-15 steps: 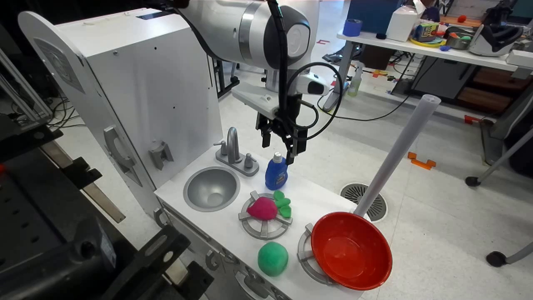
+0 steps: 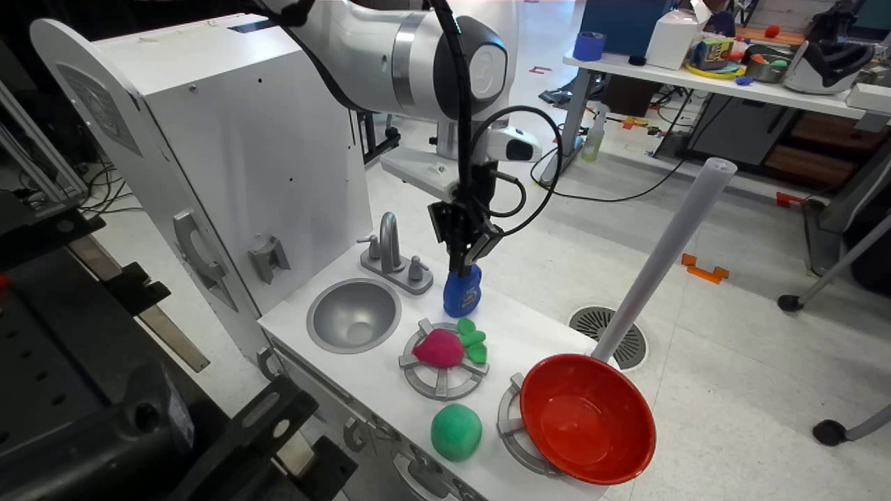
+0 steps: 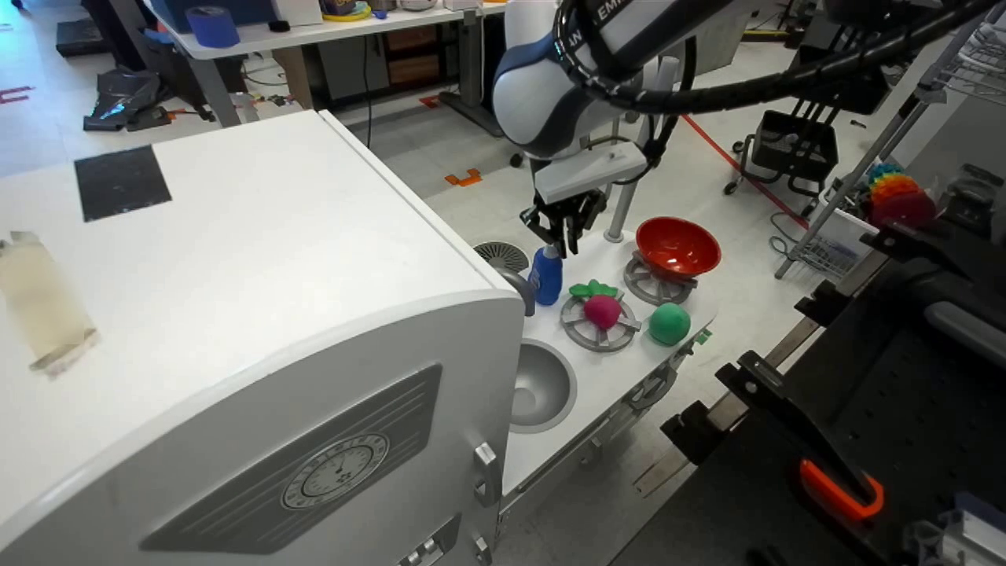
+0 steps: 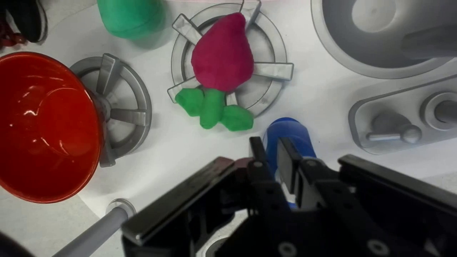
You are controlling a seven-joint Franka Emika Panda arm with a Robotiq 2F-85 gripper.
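Note:
A blue bottle (image 2: 461, 296) stands upright on the white counter, beside the faucet and behind a burner. My gripper reaches down over its top. In the wrist view the two fingers are only a narrow gap apart, with part of the bottle's pale neck or cap between them. Whether both fingers press on it cannot be made out. Exterior view 2 shows the gripper (image 3: 567, 247) right at the top of the bottle (image 3: 546, 278). The fingers hide most of the cap.
A plush magenta beet (image 2: 439, 347) with green leaves lies on the near burner. On the other burner rests a tilted red bowl (image 2: 589, 417), with a green ball (image 2: 456, 433) near the front edge. The sink (image 2: 355, 316) is empty. A white pole (image 2: 665, 259) rises at the counter's corner.
The gripper has come down and a little left onto the bottle's top, and its fingers have drawn closer together. The white cap, visible before, is now covered. The bottle stands in the same place.

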